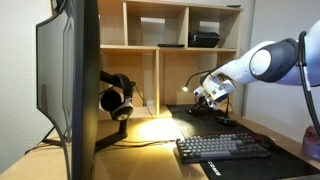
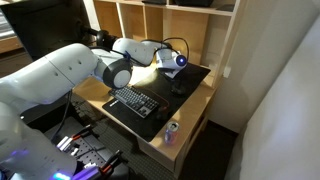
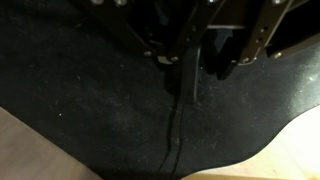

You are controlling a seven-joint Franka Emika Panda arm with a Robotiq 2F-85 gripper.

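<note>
My gripper points down over the black desk mat (image 3: 90,100), its fingers apart at the top edge of the wrist view. Between them sits a slim dark item (image 3: 191,75), closer to the left finger. A thin black cable (image 3: 176,135) trails from it toward the bottom of that view. Dark on dark hides whether the fingers touch the item. In exterior view 1 the gripper (image 1: 201,103) is low over the back right of the desk, below the shelf.
A keyboard (image 1: 222,147) lies on the mat in front of the gripper. Headphones (image 1: 117,103) hang at the left, behind the large monitor (image 1: 68,90). A lit lamp (image 1: 186,88) stands close to the gripper. A can (image 2: 171,132) stands at the desk's side edge.
</note>
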